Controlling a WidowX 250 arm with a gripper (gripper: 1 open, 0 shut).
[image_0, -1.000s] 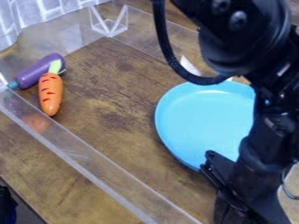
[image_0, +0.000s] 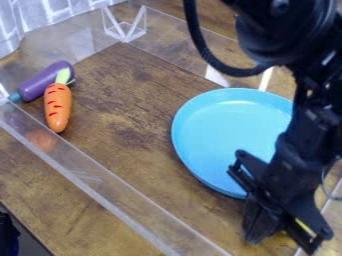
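My black gripper (image_0: 278, 225) is low at the lower right, just in front of a light blue round plate (image_0: 214, 135) and partly over its near edge. It looks shut, though its fingertips are dark and partly hidden; a small yellow patch shows by them, which I cannot identify. A toy carrot (image_0: 58, 106) and a purple toy eggplant (image_0: 42, 80) lie side by side at the left.
Clear plastic walls (image_0: 114, 200) border the wooden surface, along the lower left and across the back, with a clear bracket (image_0: 124, 28) at the top. The middle left of the wood is free.
The arm has shifted slightly and its upper part has tilted back to the right. The plate has moved a little to the left. A yellow patch now shows at the gripper.
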